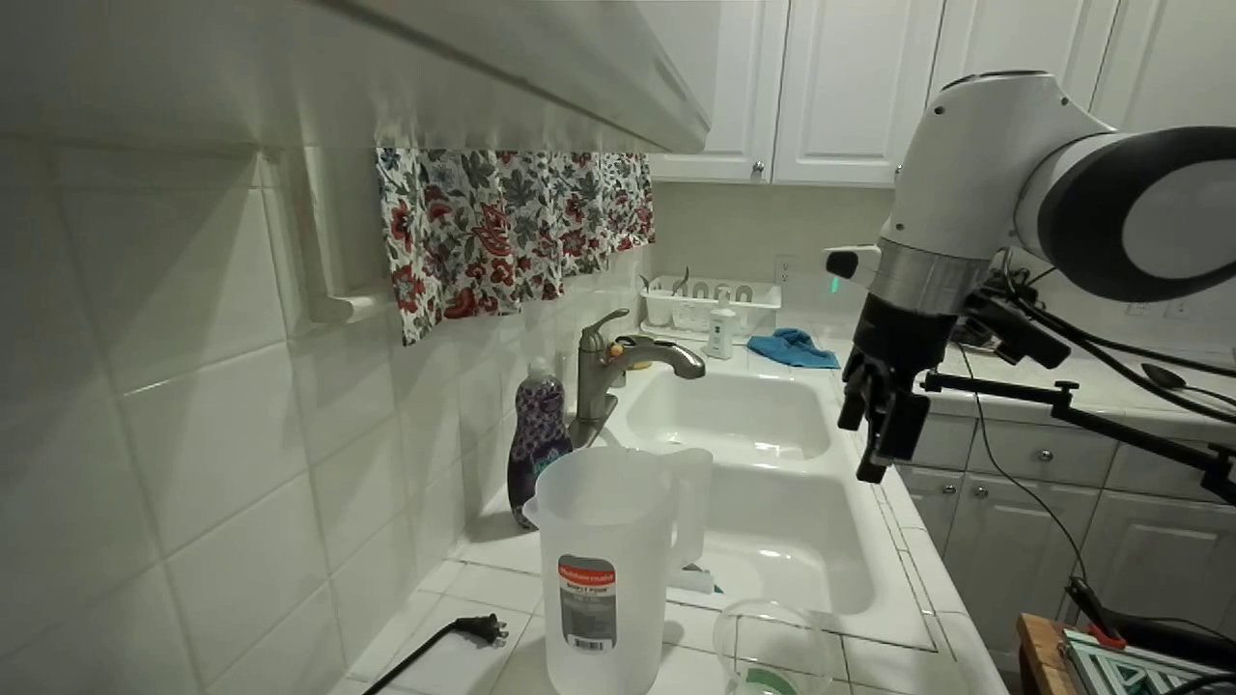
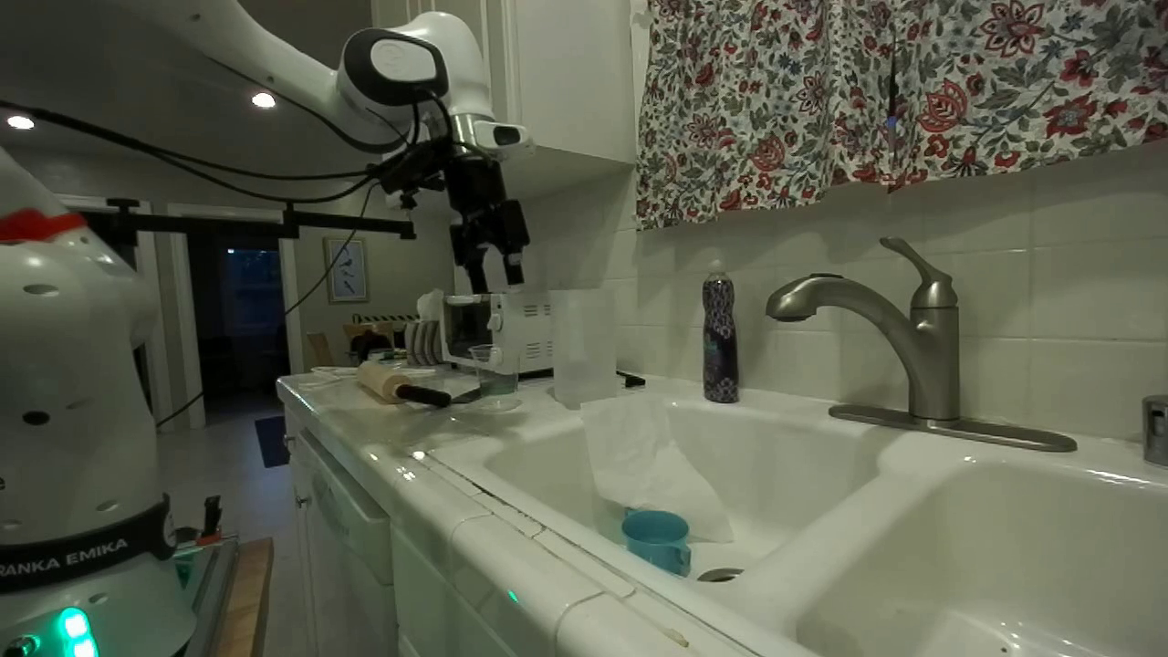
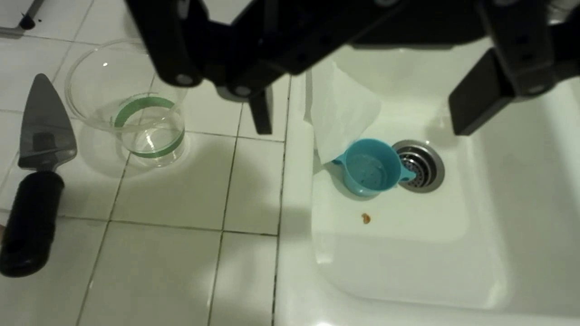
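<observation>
My gripper is open and empty, its two fingers (image 3: 481,92) wide apart high over the sink's edge. Inside the white sink basin (image 3: 413,271) a turquoise cup (image 3: 369,168) stands beside the drain, a white paper sheet (image 3: 342,108) touching it. On the tiled counter to the left in the wrist view, a clear plastic cup (image 3: 149,155) with a green band sits upright. A frosted pitcher (image 1: 603,556) stands by the sink in exterior view 1; in that view it hides part of the near basin.
A black-handled cake server (image 3: 41,184) lies left of the clear cup. Along the wall are a purple soap bottle (image 2: 719,339) and the faucet (image 2: 931,339). A rolling pin (image 2: 383,383) rests near the counter's front edge. The counter's tiles (image 3: 163,266) between the cake server's handle and the sink are bare.
</observation>
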